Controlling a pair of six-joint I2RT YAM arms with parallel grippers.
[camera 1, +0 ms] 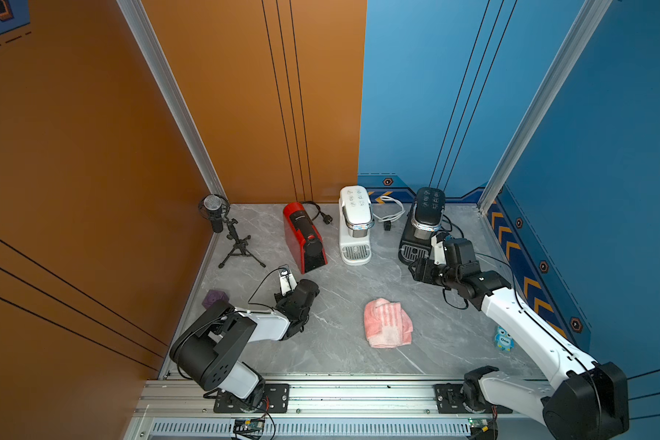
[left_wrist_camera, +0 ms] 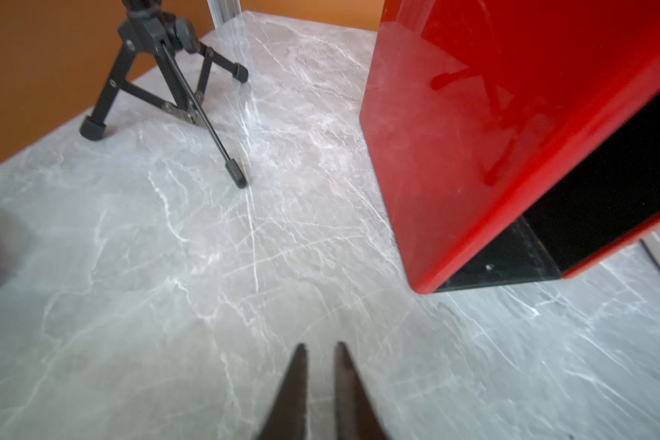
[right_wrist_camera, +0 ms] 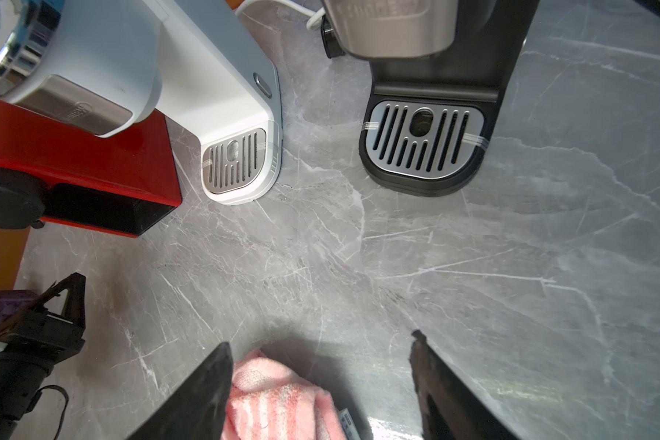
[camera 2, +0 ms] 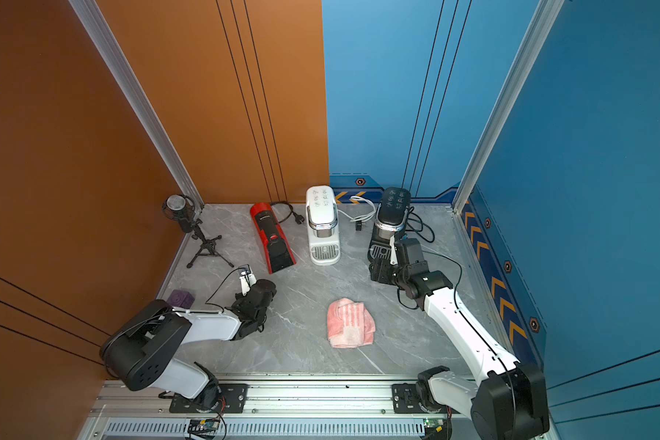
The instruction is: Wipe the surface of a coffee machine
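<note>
Three coffee machines stand along the back: red (camera 1: 300,234), white (camera 1: 355,220) and black (camera 1: 425,205). A folded pink cloth (camera 1: 387,322) lies in the middle front. My left gripper is low before the red machine's front, fingers blurred and a narrow gap between them, nothing visible in it. My right gripper hangs in front of the black machine's drip tray (right_wrist_camera: 425,135), its blurred fingers spread above the cloth in the wrist view; I cannot make out anything between them.
A microphone on a tripod (camera 1: 234,242) stands at back left, a purple block (camera 2: 180,299) at front left, a small blue toy (camera 1: 503,337) at front right. Cables lie behind the machines. Bare table surrounds the cloth.
</note>
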